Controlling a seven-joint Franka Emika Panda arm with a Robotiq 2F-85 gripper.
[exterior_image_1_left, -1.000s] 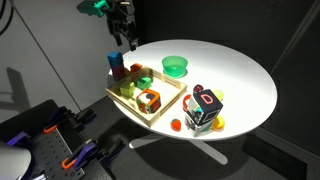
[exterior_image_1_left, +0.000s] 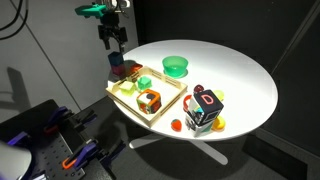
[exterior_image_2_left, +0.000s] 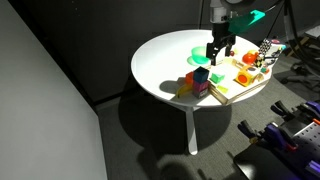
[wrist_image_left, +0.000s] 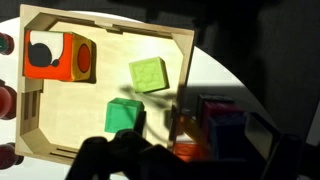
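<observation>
My gripper (exterior_image_1_left: 117, 47) stands open over the tray's far-left end in exterior view 1, close above a dark blue block (exterior_image_1_left: 116, 59). A red block (exterior_image_1_left: 119, 71) is under the blue one. In exterior view 2, the blue block (exterior_image_2_left: 201, 75) tops the stack, and my gripper (exterior_image_2_left: 218, 50) is up and to its right. From the wrist, my gripper's dark fingers (wrist_image_left: 125, 157) spread at the lower edge, with the shadowed blue block (wrist_image_left: 230, 125) showing ahead of the gap. Whether either finger touches it, I cannot tell.
The wooden tray (wrist_image_left: 120, 30) holds a light green block (wrist_image_left: 148, 74), a green block (wrist_image_left: 123, 115) and a patterned cube (wrist_image_left: 58, 56). A green bowl (exterior_image_1_left: 175, 66) stands behind it. A large picture cube (exterior_image_1_left: 204, 108) stands right of the tray. The table's right half is mostly bare.
In exterior view 1 my gripper has shifted left and now stands nearer to above the blue block. The blue block looks darker than a second ago. The tray and its contents have not moved.
</observation>
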